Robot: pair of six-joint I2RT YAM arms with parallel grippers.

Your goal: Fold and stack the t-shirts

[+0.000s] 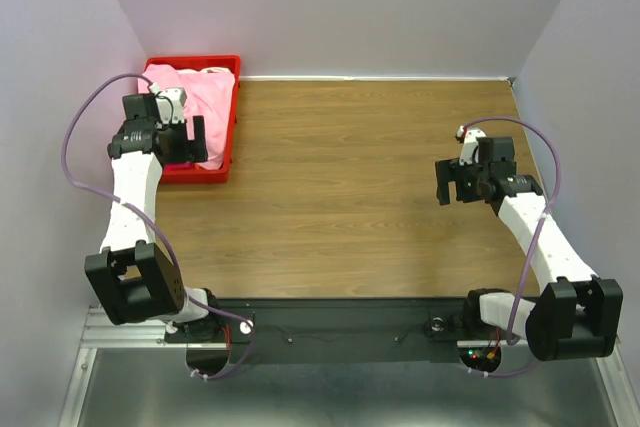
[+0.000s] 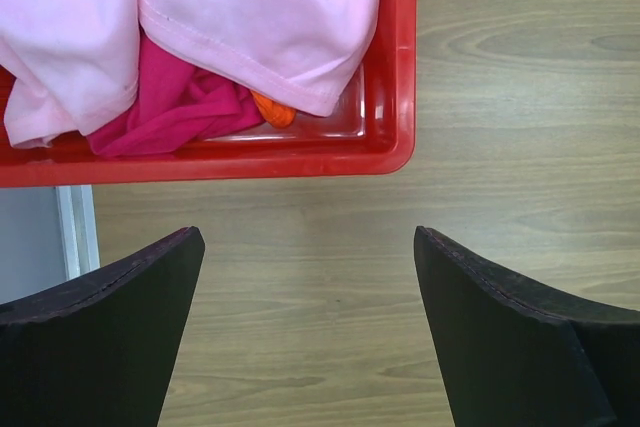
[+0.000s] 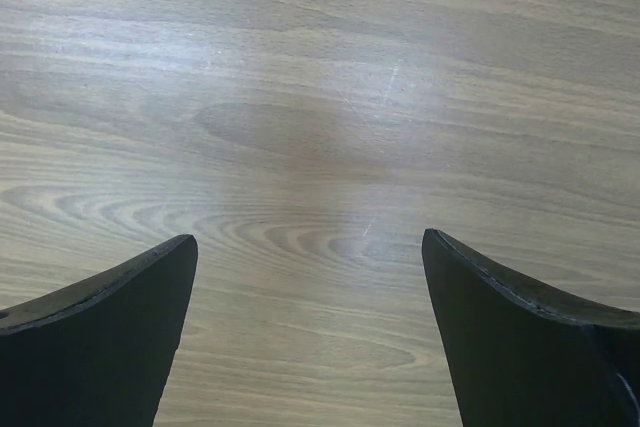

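A red tray (image 1: 231,127) at the back left holds crumpled shirts: pale pink cloth (image 2: 250,17), a magenta piece (image 2: 175,107) and a bit of orange (image 2: 275,109). My left gripper (image 1: 186,137) hangs over the tray's front part, open and empty; in the left wrist view the tray's front rim lies beyond its fingertips. My right gripper (image 1: 448,181) is over the right side of the bare table, open, with only wood beneath it in the right wrist view.
The wooden table (image 1: 340,187) is clear across the middle and right. Walls stand at the back and both sides, and the table's front edge runs between the two arm bases.
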